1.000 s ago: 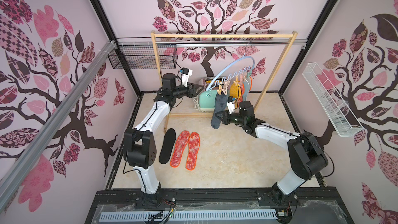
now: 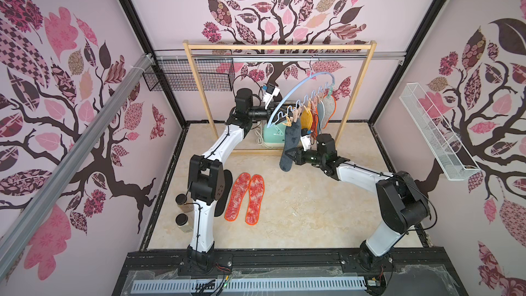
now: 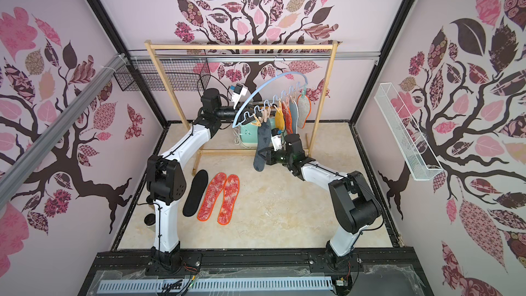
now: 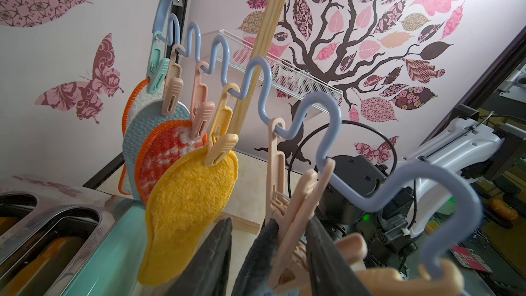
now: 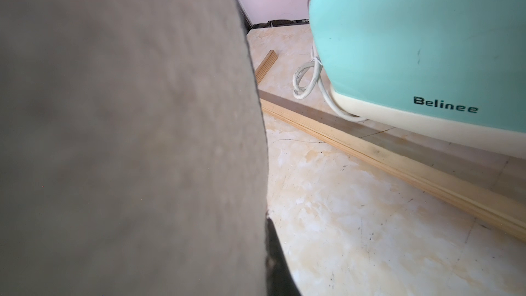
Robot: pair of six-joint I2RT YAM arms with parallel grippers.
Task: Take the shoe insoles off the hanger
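A dark grey insole point(image 2: 288, 148) hangs from pink clips point(image 4: 298, 211) on the blue hanger point(image 2: 302, 81). My left gripper is at those clips, fingers apart around the clip and insole top; whether they touch cannot be seen. My right gripper point(image 2: 291, 154) is at the insole's lower half, shut; the grey surface fills much of the right wrist view. Yellow point(image 4: 186, 213), red point(image 4: 159, 170), blue-grey and white insoles hang farther along.
A mint appliance point(image 5: 416, 49) stands behind the rack's wooden base bar point(image 5: 383, 161). One black point(image 3: 195, 191) and two red insoles point(image 3: 229, 200) lie on the floor at left. The front middle of the floor is clear.
My left arm has moved right and up, onto the hanger's clips, and the hanger and rack appear shifted slightly left. My right arm is nearly still.
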